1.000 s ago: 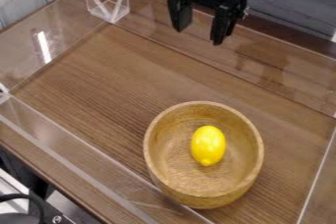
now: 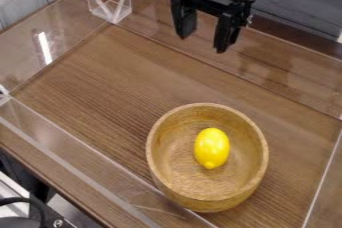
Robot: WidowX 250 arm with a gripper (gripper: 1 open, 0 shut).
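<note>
My gripper [image 2: 206, 24] is a black device at the top centre of the camera view, above the back of the wooden table. Its two dark fingers point down, and whether they are open or shut is hard to tell. A yellow oval object [image 2: 211, 148] lies inside a round tan bowl [image 2: 174, 129] at the front centre right, well apart from the gripper.
The wooden table [image 2: 94, 92] is otherwise clear through its middle and right. A small clear plastic or wire piece [image 2: 110, 4] stands at the back left. Clear edging runs along the table's sides, and black cable shows at the lower left corner.
My gripper has shifted slightly over the last second at the back of the table. The bowl and the yellow object have not moved.
</note>
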